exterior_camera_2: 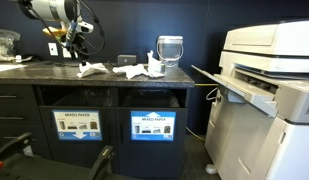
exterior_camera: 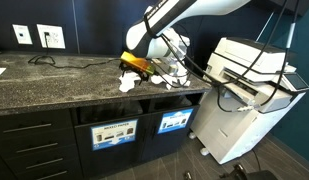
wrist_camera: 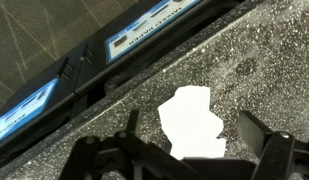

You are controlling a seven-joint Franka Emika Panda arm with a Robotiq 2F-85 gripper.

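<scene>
A crumpled white paper (wrist_camera: 192, 122) lies on the speckled dark countertop (wrist_camera: 244, 70), close to its front edge. In the wrist view it shows between the spread fingers of my gripper, which is open and holds nothing. Seen from exterior view 2, the gripper (exterior_camera_2: 85, 38) hangs above the same paper (exterior_camera_2: 91, 70), with a clear gap between them. Exterior view 1 has the gripper (exterior_camera: 136, 72) over the left paper (exterior_camera: 127, 82).
More white crumpled paper (exterior_camera_2: 130, 71) lies to the right, near a clear bucket (exterior_camera_2: 170, 50). Two bin openings with "mixed paper" labels (exterior_camera_2: 78, 125) sit below the counter. A large printer (exterior_camera_2: 259, 110) stands at the right. The counter's left part (exterior_camera: 44, 88) is mostly clear.
</scene>
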